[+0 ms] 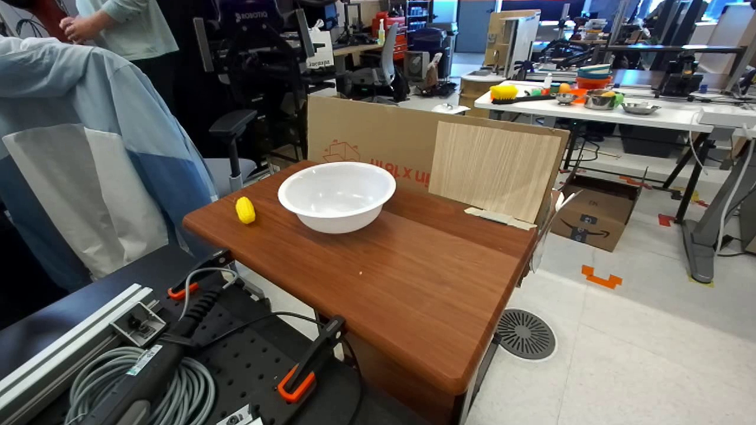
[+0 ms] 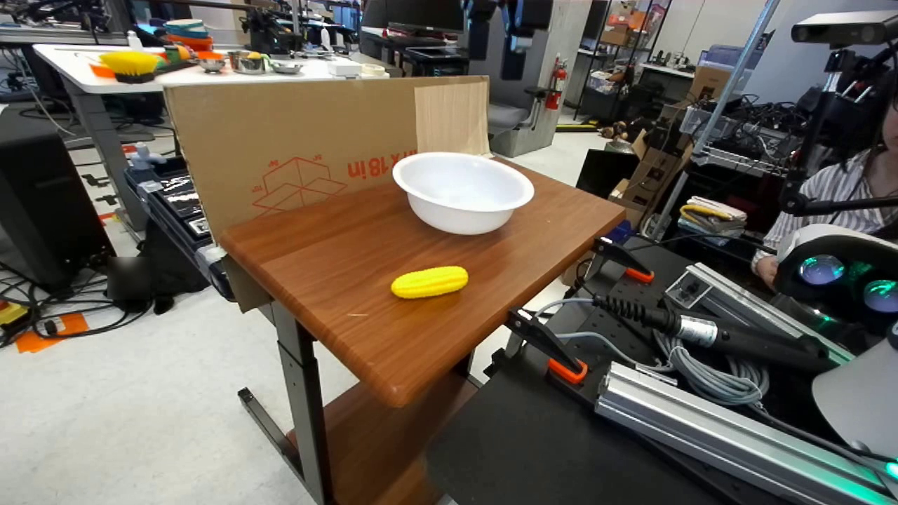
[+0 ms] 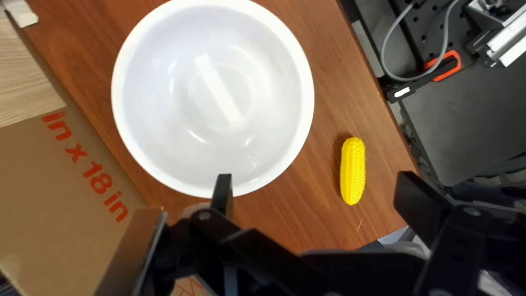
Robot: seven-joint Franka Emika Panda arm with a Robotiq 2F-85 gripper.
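Note:
A yellow corn cob (image 3: 353,170) lies on the brown table beside a white bowl (image 3: 148,89), apart from it. The bowl is upright and empty in the wrist view. In exterior view 2 the corn (image 2: 430,282) rests nearer the table's corner than the bowl (image 2: 463,206). Exterior view 1 shows the corn (image 1: 245,210) left of the bowl (image 1: 336,212). My gripper is high above the table, its fingers spread wide with nothing between them. Seen from the wrist, the corn appears between the two fingertips, well below them.
A cardboard sheet (image 1: 375,134) stands along the table's far edge. Clamps with orange pads (image 2: 568,370) grip the opposite edge, next to the black base plate. Much of the brown tabletop (image 1: 425,283) is bare.

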